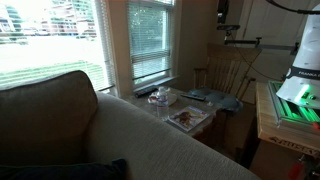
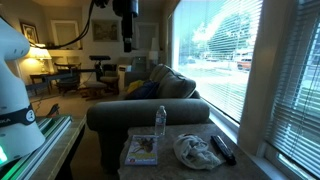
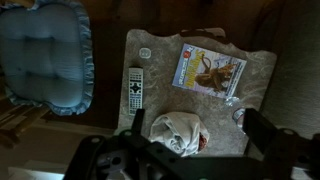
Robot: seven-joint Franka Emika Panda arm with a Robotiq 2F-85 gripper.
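Note:
High above a small table [image 2: 190, 165], my gripper points down, its dark fingers wide apart at either side of the wrist view with nothing between them. On the tabletop lies a magazine or booklet [image 3: 208, 70] with a brown animal on its cover. A light remote control [image 3: 136, 90] rests to its left in that view. Nearer the gripper's base is a crumpled white cloth [image 3: 180, 132]. A clear bottle [image 2: 160, 120] stands upright beside the magazine. In exterior view 2 a dark elongated object [image 2: 222, 150], apparently the remote, lies by the cloth.
A grey sofa [image 2: 150, 115] borders the table. In the wrist view, a chair with a blue-grey cushion [image 3: 45, 55] stands on the left. Windows with blinds [image 1: 150, 40] are behind the table. The robot's own bench [image 1: 285, 125] is at the right of exterior view 1.

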